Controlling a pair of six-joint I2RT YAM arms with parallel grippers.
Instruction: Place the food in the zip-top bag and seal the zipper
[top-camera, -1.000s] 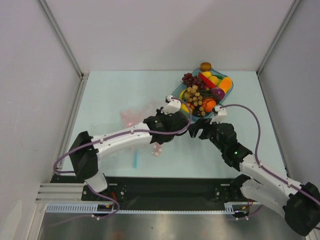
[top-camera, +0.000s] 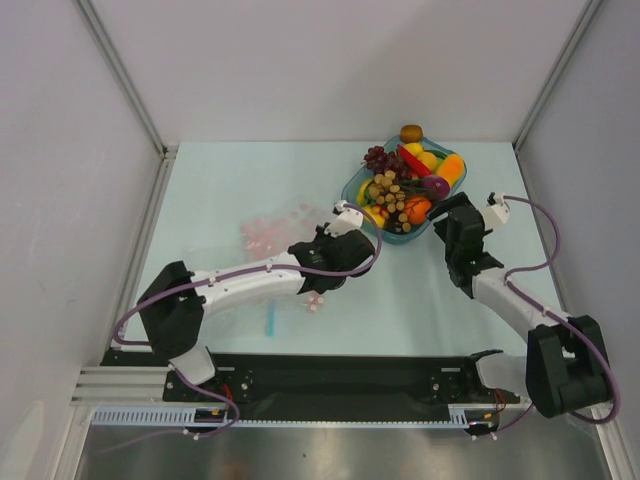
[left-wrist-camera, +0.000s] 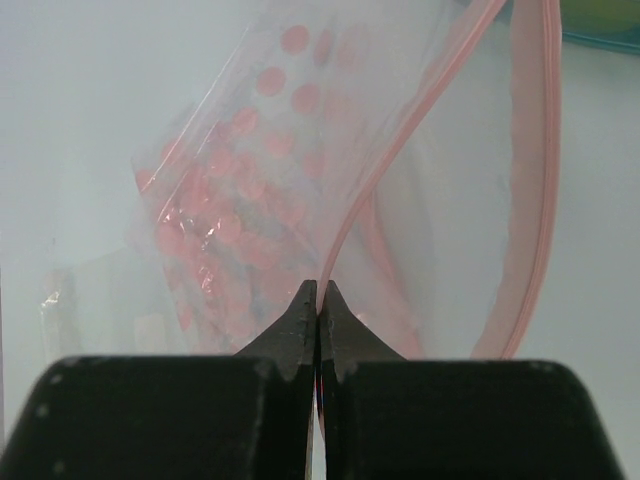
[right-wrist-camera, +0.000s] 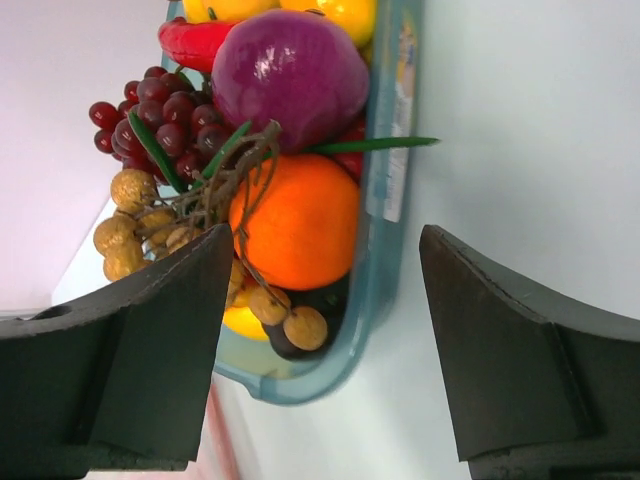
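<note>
A clear zip bag with pink dots (left-wrist-camera: 250, 200) lies on the table in the left wrist view. My left gripper is shut on the bag's pink zipper edge (left-wrist-camera: 385, 160). The other zipper edge (left-wrist-camera: 535, 200) bows away to the right, so the mouth gapes. At the right of the food basket (top-camera: 404, 236), my right gripper stands open with nothing between its fingers. Between those fingers in the right wrist view show an orange (right-wrist-camera: 300, 222), a purple onion (right-wrist-camera: 290, 80) and brown longan fruit (right-wrist-camera: 118, 240).
Dark red grapes (top-camera: 385, 160), a red pepper (top-camera: 413, 161) and yellow fruit fill the rest of the basket. A brown kiwi-like fruit (top-camera: 411, 132) sits at its far rim. The table right of the basket is clear.
My right gripper has moved right and toward the back, from the basket's near edge to beside its right side. The left arm has barely shifted, and the food stays in the basket.
</note>
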